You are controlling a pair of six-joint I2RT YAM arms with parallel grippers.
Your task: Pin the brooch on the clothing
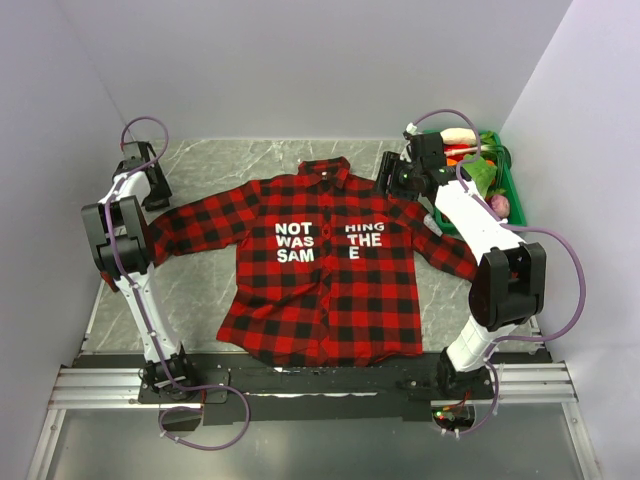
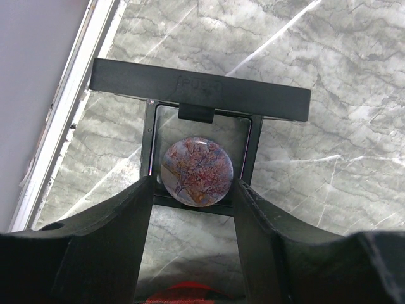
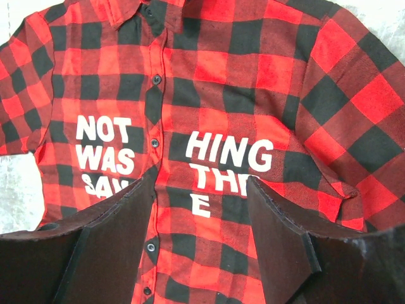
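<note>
A red-and-black checked shirt [image 1: 320, 300] with white lettering lies spread on the marble table, also filling the right wrist view [image 3: 221, 95]. In the left wrist view, a round brooch [image 2: 196, 171] with a tree picture sits in a black frame-like case [image 2: 199, 95]. My left gripper is open just over the brooch, fingers apart at either side; in the top view it is at the far left [image 1: 152, 195]. My right gripper stands open above the upper right of the shirt, nothing between its fingers.
A green basket [image 1: 512, 185] of vegetables stands at the back right, behind the right arm. Grey walls enclose the table [image 1: 215, 160] on three sides. Bare marble shows at the back and beside the shirt.
</note>
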